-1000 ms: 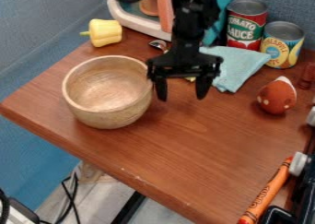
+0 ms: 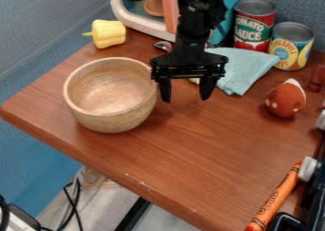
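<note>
My black gripper (image 2: 185, 88) hangs over the middle of the wooden table, just right of a pale wooden bowl (image 2: 102, 106), its fingers pointing down and spread apart. A folded light blue cloth (image 2: 245, 71) lies behind and to the right of it. Something small and yellowish is partly hidden behind the fingers, and I cannot tell what it is.
A yellow toy (image 2: 106, 32) is at the back left. Tomato can (image 2: 253, 28), yellow can (image 2: 291, 47), red egg-shaped toy (image 2: 286, 101) and orange crayon (image 2: 272, 205) line the back and right. The front middle of the table (image 2: 178, 159) is clear.
My gripper looks slightly blurred one second ago and sharper now, with at most a very slight shift. The objects on the table have not moved.
</note>
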